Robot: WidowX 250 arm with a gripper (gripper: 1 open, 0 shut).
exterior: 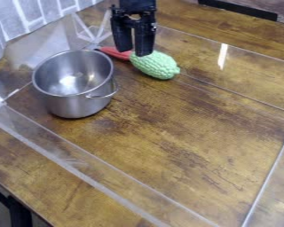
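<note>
The black gripper (134,43) hangs at the top centre, above a red object (114,53) and a light green, bumpy vegetable-like object (155,65) lying on the wooden table. A steel pot (74,82) with a wire handle stands to the left, its inside empty. I cannot make out whether the fingers are open or shut, or whether anything is between them.
The wooden table (180,151) is clear across its middle, front and right. Clear plastic edging (85,168) runs along the left and right sides. A patterned cloth (20,22) is at the back left.
</note>
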